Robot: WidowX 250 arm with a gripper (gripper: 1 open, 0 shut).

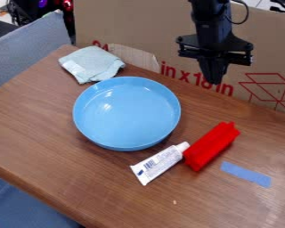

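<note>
The black gripper (213,69) hangs high at the back right, in front of the cardboard, shut with nothing visible between its fingers. Below it on the wooden table lie a blue plate (126,111), a red oblong object (210,145) to the plate's lower right, and a white tube (157,165) beside the red object. A folded grey cloth (92,64) rests behind the plate at the back left.
A cardboard wall (151,49) closes off the back. A flat blue strip (245,175) lies at the right. The table's left part (38,116) and front are clear.
</note>
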